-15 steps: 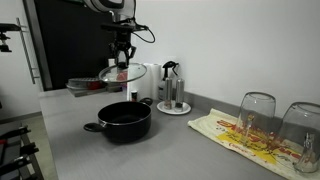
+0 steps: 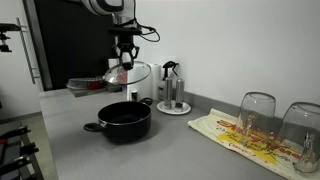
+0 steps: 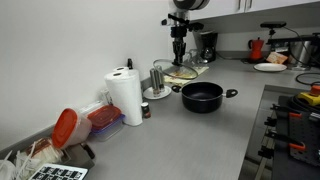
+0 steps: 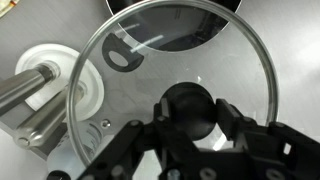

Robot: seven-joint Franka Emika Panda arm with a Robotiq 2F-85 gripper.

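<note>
A clear glass lid (image 2: pixel 135 74) with a black knob (image 4: pixel 190 110) hangs in the air. My gripper is shut on that knob, one finger on each side. Below the lid, the black pot (image 2: pixel 122 124) stands open on the grey table. In exterior view 2 the lid (image 3: pixel 180 70) is above and a little to the left of the pot (image 3: pixel 203 98), apart from it. Through the glass in the wrist view, part of the pot's rim and a dark handle (image 4: pixel 122 53) show near the top.
Tall metal grinders (image 2: pixel 173 92) stand on a white plate (image 2: pixel 174 108) behind the pot. Upturned glass jars (image 2: pixel 256 117) rest on a yellow patterned cloth (image 2: pixel 225 128) to the right. A paper towel roll (image 3: pixel 124 98) and plastic food containers with red lids are farther along; the table's front is clear.
The gripper and the lid have shifted slightly to the right in exterior view 1, with the lid still held in the air. The pot has stayed in place.
</note>
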